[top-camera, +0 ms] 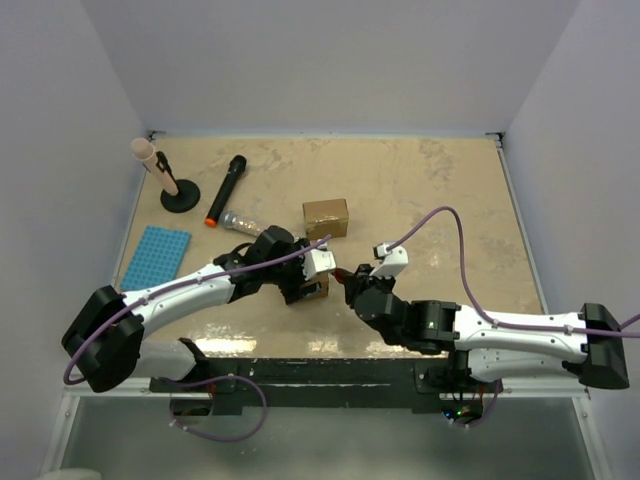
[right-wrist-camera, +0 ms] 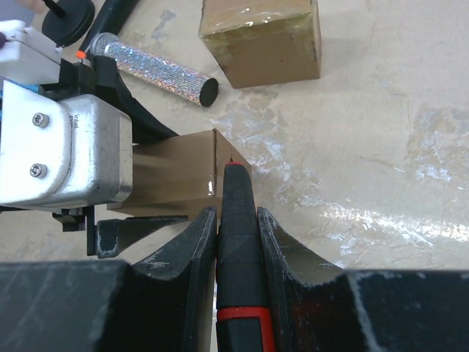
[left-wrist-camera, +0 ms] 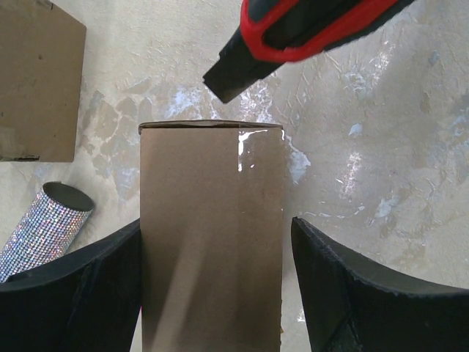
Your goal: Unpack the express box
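A small cardboard box [left-wrist-camera: 210, 220] lies between my left gripper's fingers in the left wrist view, with tape on its top end; whether they grip it is unclear. In the top view my left gripper [top-camera: 305, 280] is over that box. My right gripper [top-camera: 345, 275] is shut on a box cutter [right-wrist-camera: 242, 286], black with red trim, its tip pointing at the box's near end in the right wrist view. A second taped cardboard box [top-camera: 325, 218] sits farther back on the table.
A glittery microphone [right-wrist-camera: 154, 66], a black microphone [top-camera: 228, 187], a stand [top-camera: 180, 197] and a blue mat [top-camera: 155, 258] occupy the left. The table's right side [top-camera: 460, 200] is clear.
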